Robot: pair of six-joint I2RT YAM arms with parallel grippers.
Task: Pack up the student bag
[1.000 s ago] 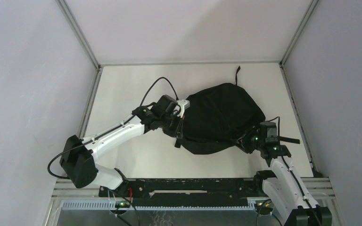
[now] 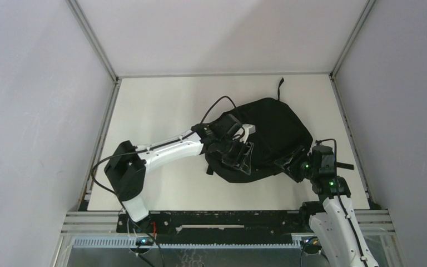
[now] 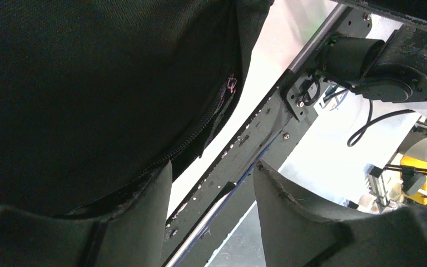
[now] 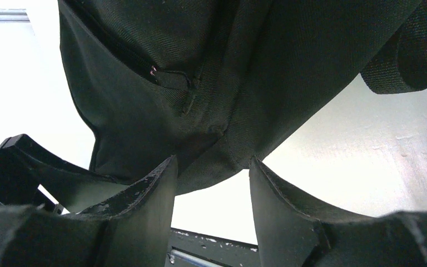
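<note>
A black fabric bag [image 2: 267, 122] lies flat on the white table. In the left wrist view a zipper with a metal pull [image 3: 231, 84] runs along its edge. My left gripper is open above the bag's front part, nothing between its fingers. In the top view my right gripper [image 2: 289, 166] is at the bag's lower right edge. In the right wrist view its fingertips stand apart, with dark cloth beyond them; whether any lies between them is unclear. A zipper pull [image 4: 154, 73] shows on the bag there.
The white table [image 2: 155, 100] is clear at the left and back left. Walls stand on both sides and behind. A dark rail [image 2: 211, 221] runs along the front edge, and bag straps stick out at the back and right.
My left gripper has moved right over the bag, its arm swinging along with it. The right gripper has shifted slightly at the bag's lower right edge.
</note>
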